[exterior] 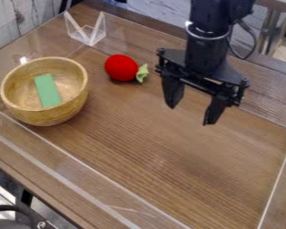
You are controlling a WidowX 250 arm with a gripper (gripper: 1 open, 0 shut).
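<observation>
My gripper [192, 106] hangs over the middle-right of the wooden table [157, 170], its two black fingers spread apart with nothing visible between them. To its upper left lies a red tomato-like object [121, 66] with a green top. A yellow bowl [75, 94] at the left holds a green block [46, 92].
A clear, open container [86, 27] stands at the back left. The front and right of the table are bare. Dark cables and a metal part show at the bottom left edge.
</observation>
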